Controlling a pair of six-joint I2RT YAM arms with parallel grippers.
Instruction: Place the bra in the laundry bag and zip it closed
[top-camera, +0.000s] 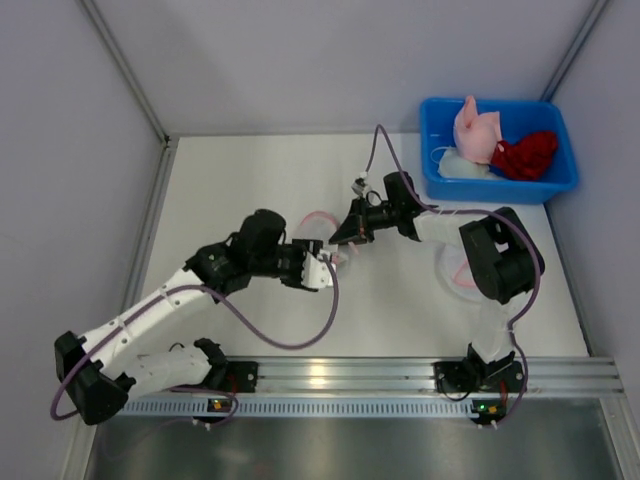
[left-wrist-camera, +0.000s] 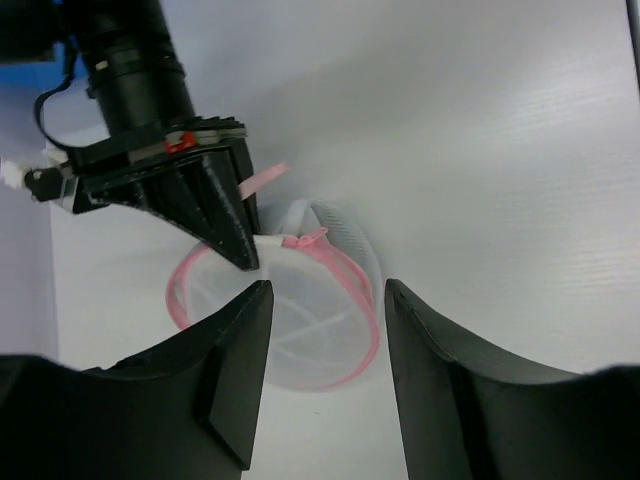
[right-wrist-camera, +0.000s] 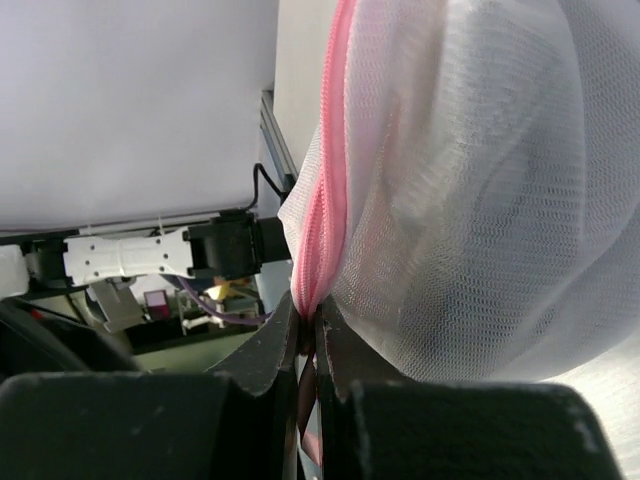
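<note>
The white mesh laundry bag with pink zip trim lies mid-table, largely hidden under the arms in the top view. My right gripper is shut on its zipped edge, with pink fabric between the fingers; the mesh fills much of the right wrist view. My left gripper stands open just above the bag, facing the right gripper, nothing seen between its fingers. Whether the bra is inside the bag cannot be told.
A blue bin at the back right holds pink, white and red cloth items. Another round mesh piece with pink trim lies at the right, partly under the right arm. The table's back left is clear.
</note>
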